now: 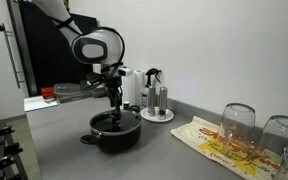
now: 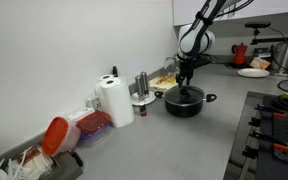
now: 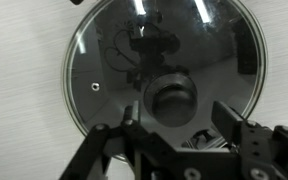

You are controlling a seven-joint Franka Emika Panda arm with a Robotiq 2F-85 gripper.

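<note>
A black pot [image 1: 117, 140] with two side handles stands on the grey table. Its round glass lid [image 3: 112, 75] has a pale rim and a dark round knob [image 3: 171, 98], and lies over the pot. From above, my gripper reaches down to the lid. Its fingers [image 3: 229, 122] are spread apart in the wrist view, on either side of the knob's near edge. Nothing is clamped between them. In exterior view 2 the gripper [image 2: 186, 86] is low over the lid, and the exact gap to the knob is hard to judge.
Behind the pot, a white plate [image 1: 158, 115] carries several shakers or mills. A patterned cloth [image 1: 209, 142] and two upturned glasses [image 1: 237, 127] lie to the right. White paper rolls [image 2: 116, 102] stand farther back. The table in front of the pot is clear.
</note>
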